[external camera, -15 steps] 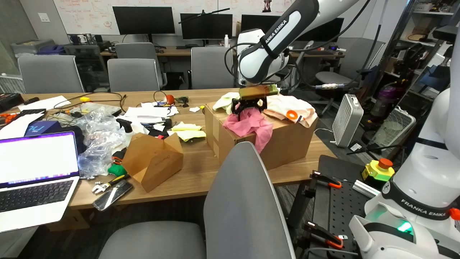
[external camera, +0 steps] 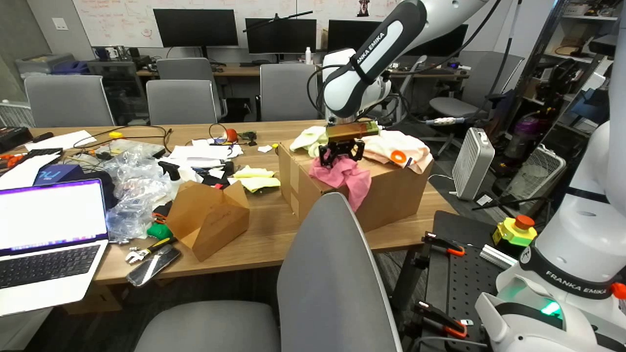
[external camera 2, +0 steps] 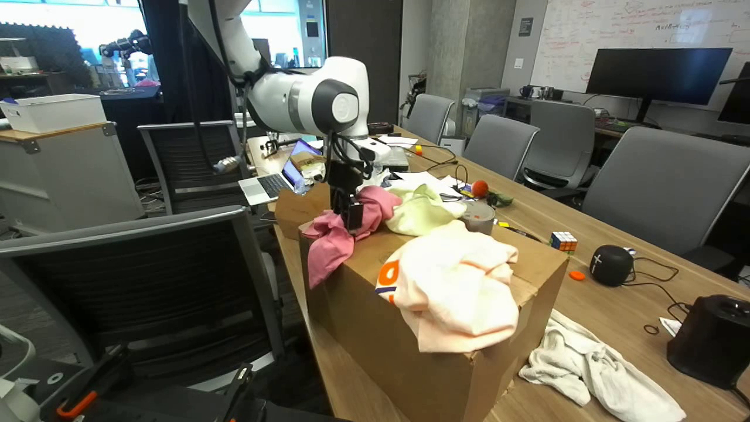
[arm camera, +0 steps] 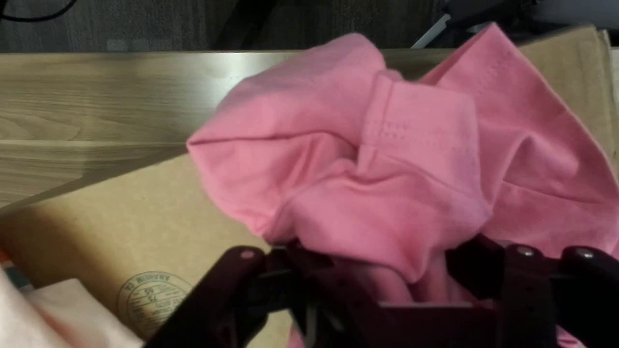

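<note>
A crumpled pink cloth [external camera: 346, 178] lies over the near corner of a large cardboard box [external camera: 390, 202], part of it hanging down the side. My gripper [external camera: 341, 153] is low over the cloth, pointing down. In the wrist view the dark fingers [arm camera: 478, 264] stand apart, with folds of the pink cloth [arm camera: 394, 214] bulging up between them. Whether they press on it does not show. From the other side, the gripper [external camera 2: 348, 211] reaches down into the pink cloth [external camera 2: 334, 242]. A pale green cloth [external camera 2: 423, 211] and a peach cloth [external camera 2: 453, 285] rest on the same box.
A small open cardboard box [external camera: 208, 217] stands left of the large one, beside clutter and a laptop [external camera: 50, 234]. A white cloth [external camera 2: 597, 369], a speaker [external camera 2: 610, 266] and a puzzle cube [external camera 2: 563, 242] lie on the table. A grey chair [external camera: 334, 281] stands close in front.
My gripper has come down slightly, deeper into the pink cloth. The cloth's left edge has drawn in a little; the other cloths look the same.
</note>
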